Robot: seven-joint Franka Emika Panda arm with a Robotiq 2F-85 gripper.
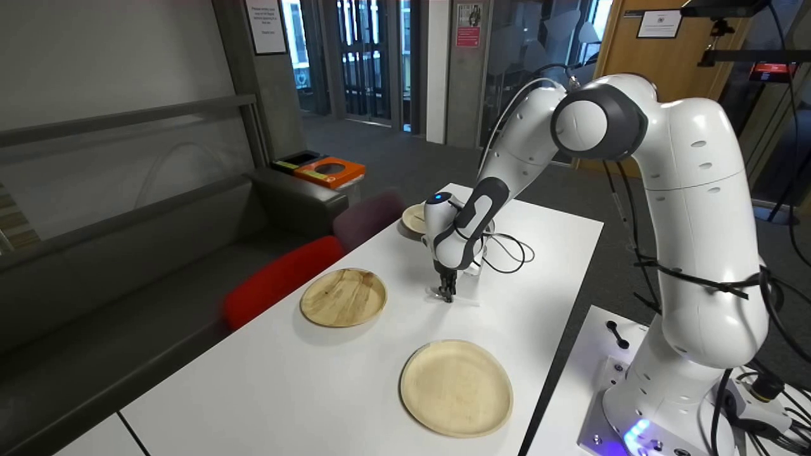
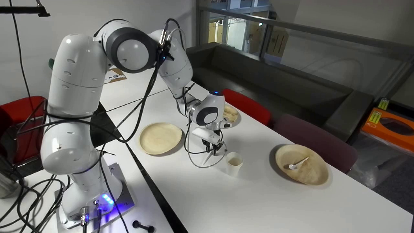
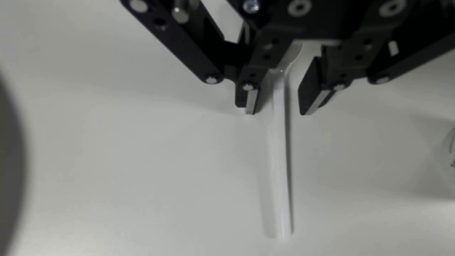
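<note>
A white plastic spoon [image 3: 279, 158] lies on the white table, its handle running down the wrist view and its bowl partly hidden behind the gripper. My gripper is low over it, with one finger on each side of the handle and a visible gap to each. In exterior view 1 the gripper [image 1: 447, 299] is close to the tabletop, and the spoon shows only faintly beside it. The far side of the table shows the gripper [image 2: 212, 152] near a white cup [image 2: 234, 163].
A pale round plate [image 1: 456, 388] sits near the front, and a wooden plate [image 1: 343, 297] lies to its left. Another plate [image 2: 286, 171] holds a small white spoon [image 2: 298, 163]. Loose cables [image 1: 521, 257] hang by the wrist. The table's near left is clear.
</note>
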